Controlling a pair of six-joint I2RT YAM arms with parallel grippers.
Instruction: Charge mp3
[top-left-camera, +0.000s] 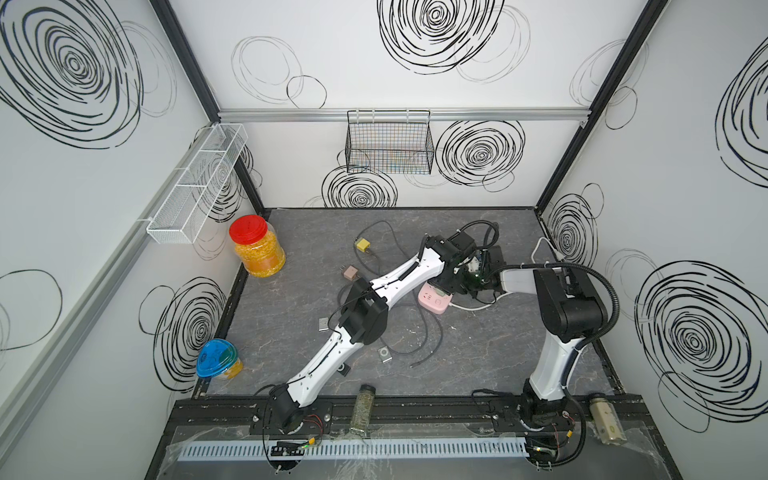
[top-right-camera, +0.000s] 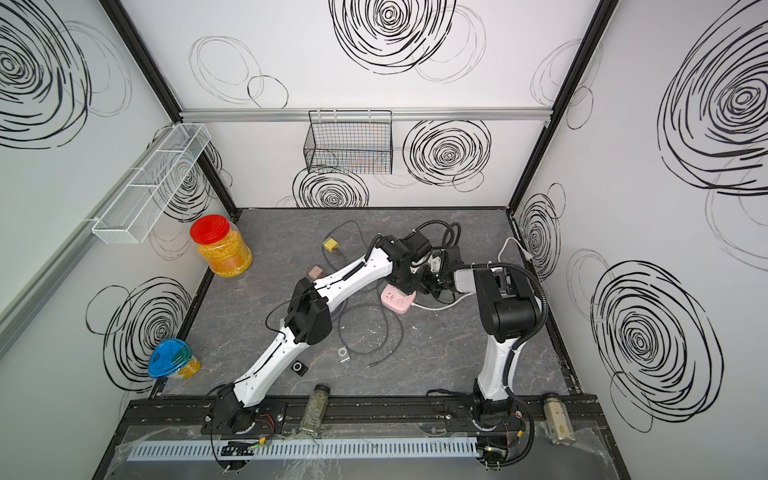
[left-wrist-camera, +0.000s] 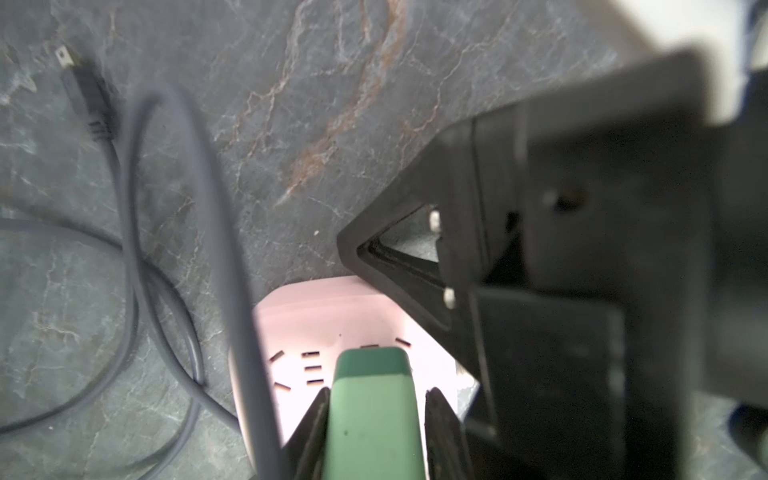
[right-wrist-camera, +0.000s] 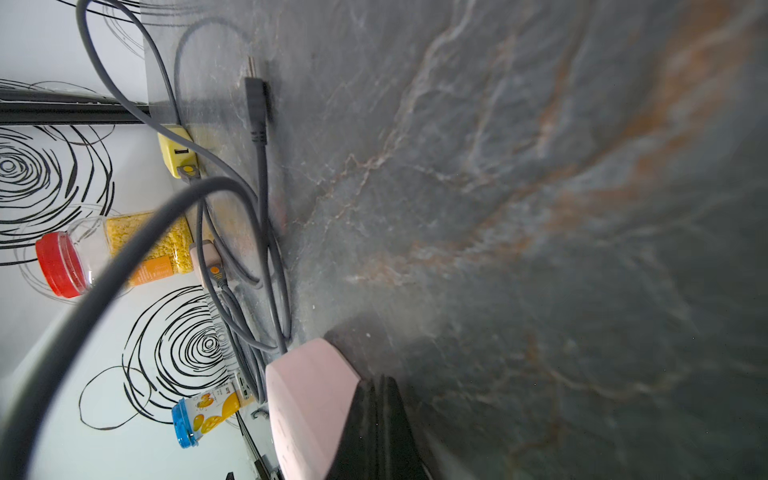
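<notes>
A pink power strip (left-wrist-camera: 336, 312) lies on the grey table, also seen in the top left view (top-left-camera: 434, 299). Above its face is a green charger (left-wrist-camera: 372, 424), flanked by the fingers of my left gripper. Whether those fingers press on it, or how far it sits in a socket, I cannot tell. My right gripper is shut beside the strip's side (right-wrist-camera: 312, 400), nothing visible between its fingers. A small silver player-like device (top-left-camera: 385, 353) and a dark one (top-right-camera: 299, 368) lie nearer the front. A loose grey cable ends in a small plug (left-wrist-camera: 84, 92).
Grey cable loops and a yellow charger (top-left-camera: 362, 245) lie left of the strip, with a pinkish charger (top-left-camera: 350, 273) nearby. A red-lidded jar (top-left-camera: 257, 248) and a blue-lidded tub (top-left-camera: 217, 359) stand at left. Both arms crowd together over the strip; the front right table is clear.
</notes>
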